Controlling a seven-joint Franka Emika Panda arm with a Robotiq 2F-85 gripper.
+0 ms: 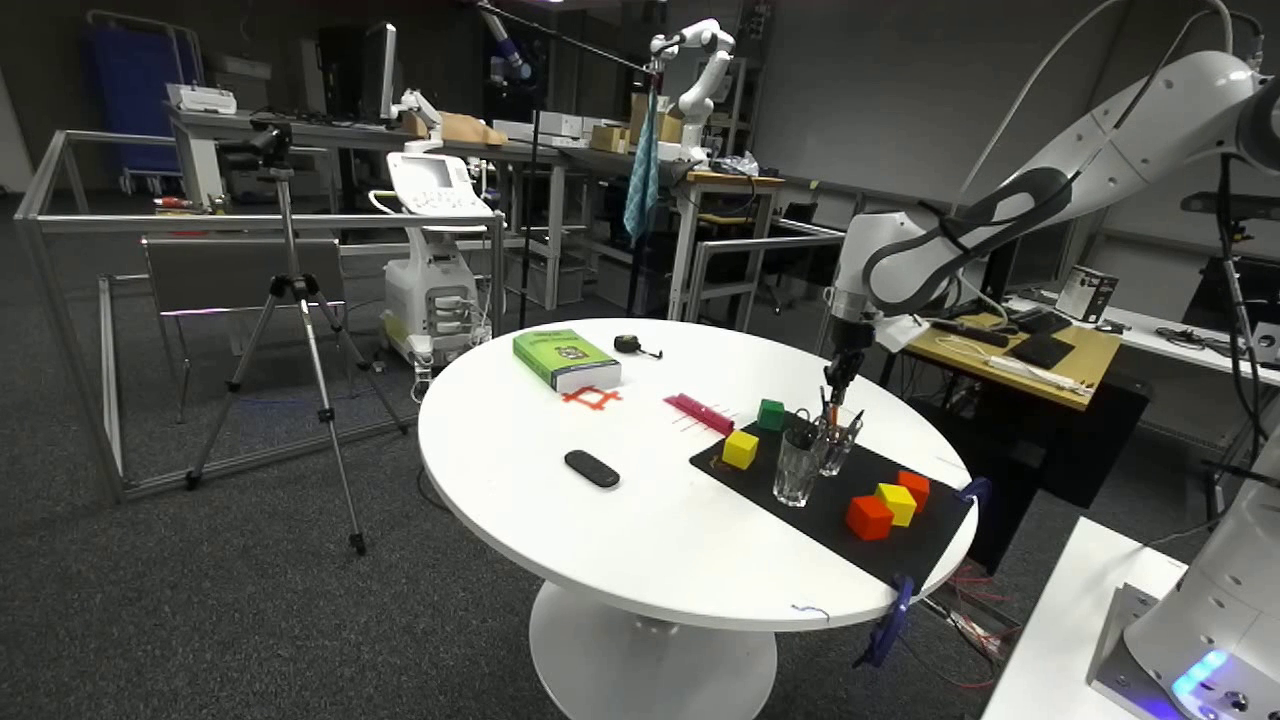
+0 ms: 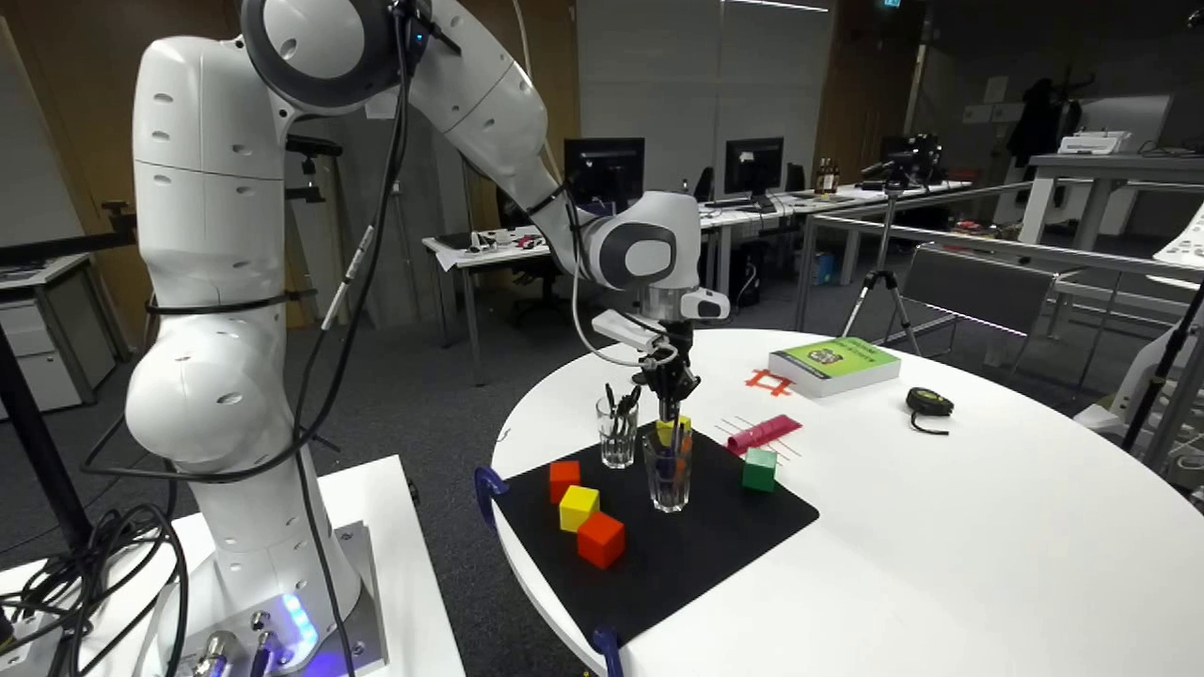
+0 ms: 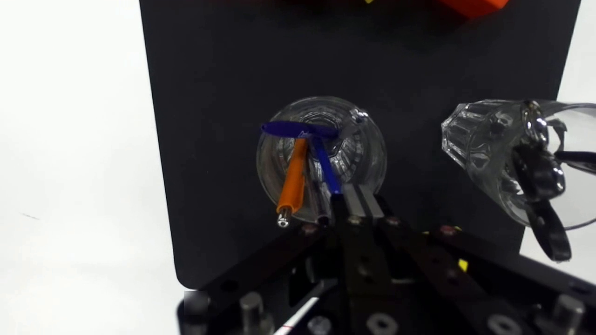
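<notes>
A clear glass (image 3: 375, 146) with an orange pen (image 3: 293, 181), a blue pen (image 3: 325, 164) and another slim dark pen stands below my gripper in the wrist view. My fingers are together at the near rim, right beside the blue pen's upper end; nothing clearly shows between them. In exterior view 2, my gripper (image 2: 673, 408) points down over that pen glass (image 2: 668, 485). A second glass (image 3: 480, 134), holding black-handled items (image 3: 539, 178), stands to the right in the wrist view.
Both glasses stand on a black mat (image 2: 700, 564). Orange-red and yellow cubes (image 2: 580, 509) lie on one side, a green cube (image 2: 759, 469) on another. Beyond are a red strip (image 1: 699, 414), a green book (image 1: 566, 359) and a black remote (image 1: 591, 468). The table's front left is clear.
</notes>
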